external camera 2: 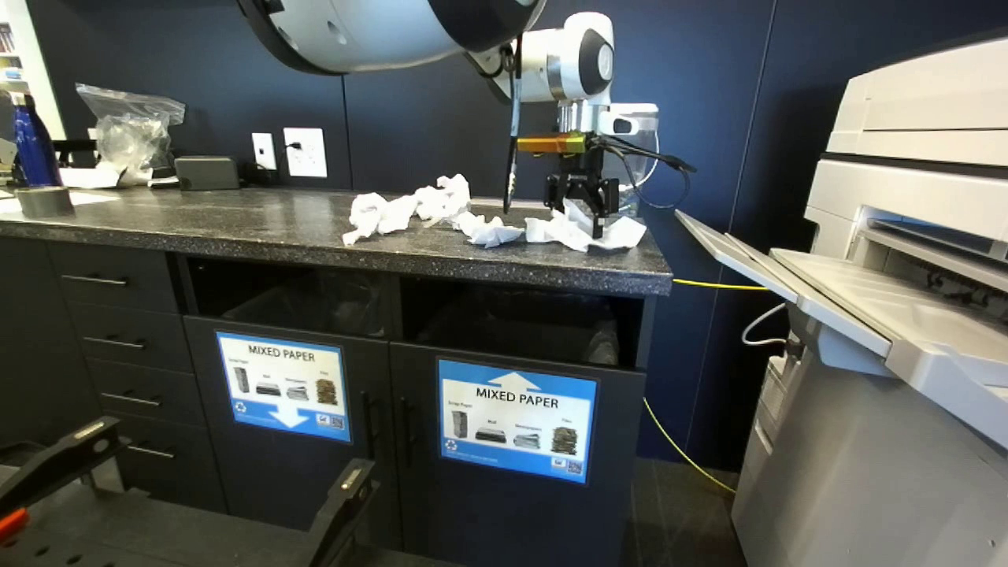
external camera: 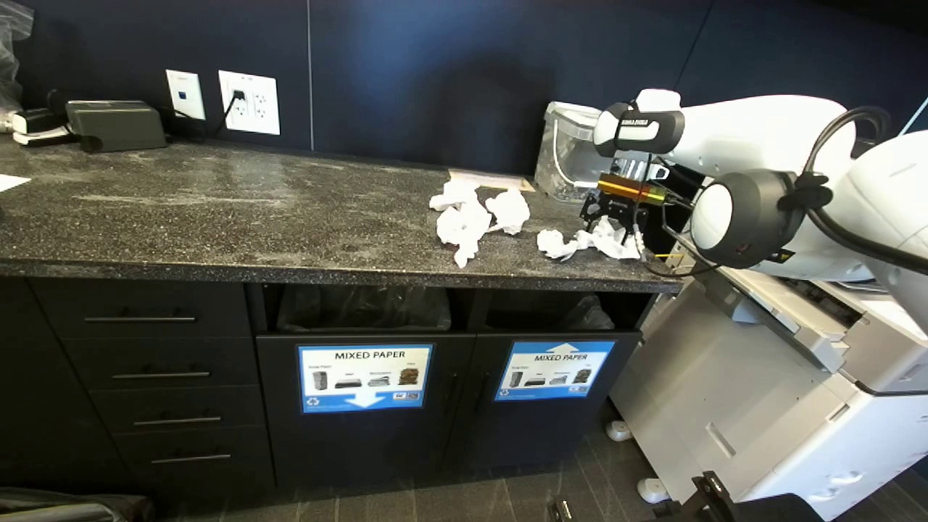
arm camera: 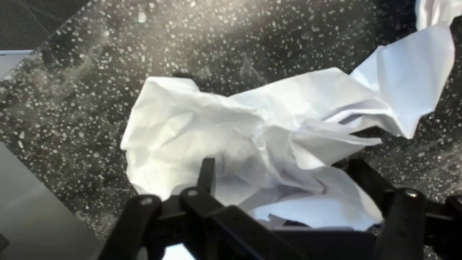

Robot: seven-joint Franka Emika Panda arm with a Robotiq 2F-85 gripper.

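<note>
A crumpled white paper [arm camera: 242,138] fills the middle of the wrist view, lying on the speckled dark counter. My gripper is open low over it, one finger at each side, with part of the paper between them. Whether the fingers touch the sheet, I cannot tell. In exterior view 2 the gripper [external camera 2: 586,216] points down at this same paper [external camera 2: 609,235], close to the counter's right end. To its left lie more crumpled papers [external camera: 463,222], in a cluster by exterior view 1.
Behind the gripper a clear plastic bucket [external camera: 565,148] stands against the wall. Below the counter [external camera: 261,209] are two open bin slots with "Mixed Paper" signs [external camera 2: 517,416]. A printer [external camera: 783,374] stands at the right. The counter's left middle is clear.
</note>
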